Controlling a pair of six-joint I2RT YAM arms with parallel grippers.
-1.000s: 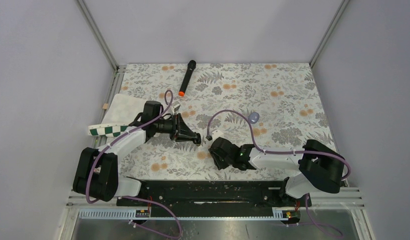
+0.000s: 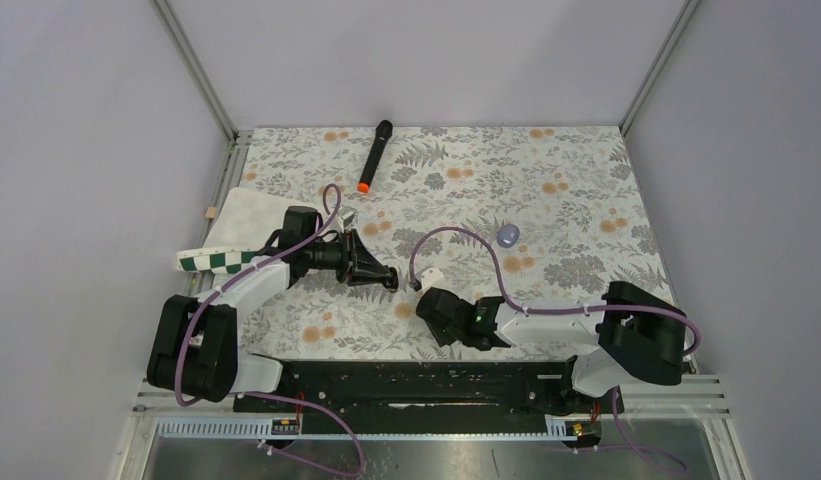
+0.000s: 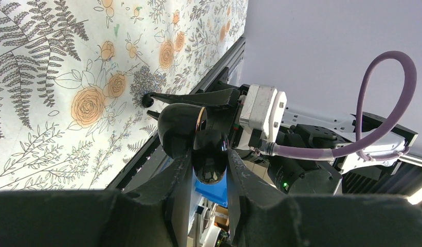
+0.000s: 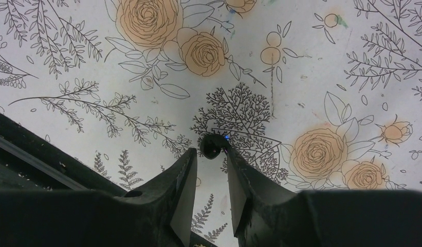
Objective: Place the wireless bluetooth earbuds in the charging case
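Observation:
My left gripper is shut on the black glossy charging case (image 3: 208, 157), whose lid stands open, near the middle of the table in the top view. A small black earbud (image 4: 213, 146) with a blue light lies on the patterned mat. My right gripper hangs over it, part open, its fingertips either side of the earbud's lower part in the right wrist view; whether they touch it I cannot tell. The earbud also shows beyond the case, by the right fingers, in the left wrist view (image 3: 147, 100).
A black microphone (image 2: 375, 158) with an orange end lies at the back. A purple oval object (image 2: 507, 235) lies right of centre. A pale pad (image 2: 244, 215) and a green-and-white checkered item (image 2: 201, 261) are at the left. The back right is clear.
My right gripper has moved slightly toward the front and left of the table. My left gripper, with the case, has shifted very slightly left.

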